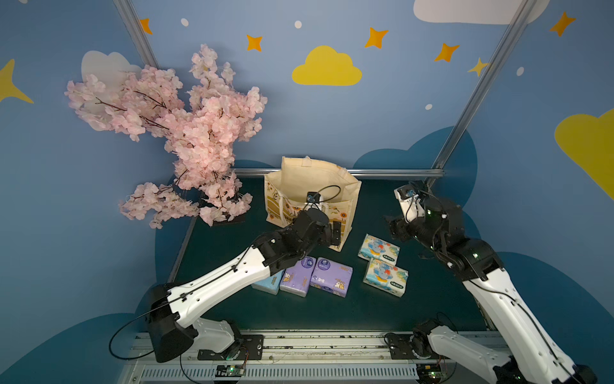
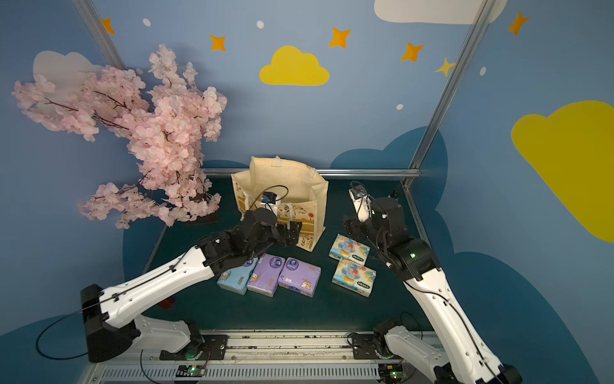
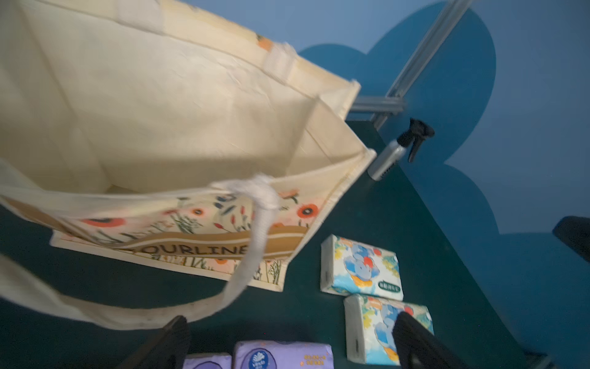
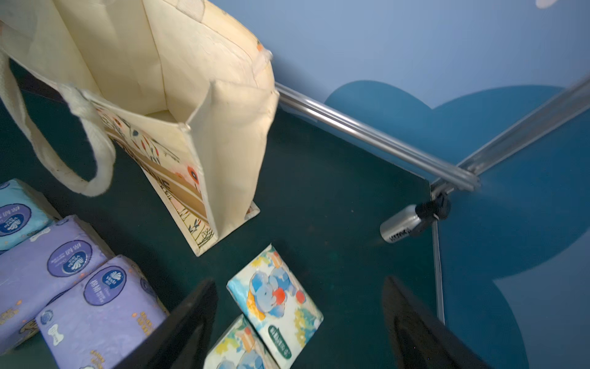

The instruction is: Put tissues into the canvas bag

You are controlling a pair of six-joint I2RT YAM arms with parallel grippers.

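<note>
The cream canvas bag [image 1: 293,171] stands open at the back centre, floral print in front; the part of its floor I see in the right wrist view is bare. My left gripper [image 1: 329,233] is open in front of it. My right gripper is open above two colourful tissue packs [image 4: 274,298] [image 1: 385,275] on the right of the table. Two purple tissue packs [image 1: 330,276] [image 1: 296,279] and a blue pack [image 1: 266,283] lie front centre, the blue one partly hidden by the left arm in the top left view.
A silver spray bottle [image 4: 399,224] is at the back right edge. Pink blossom branches [image 1: 204,134] fill the back left. Bare table [image 4: 356,178] shows right of the bag and along the front.
</note>
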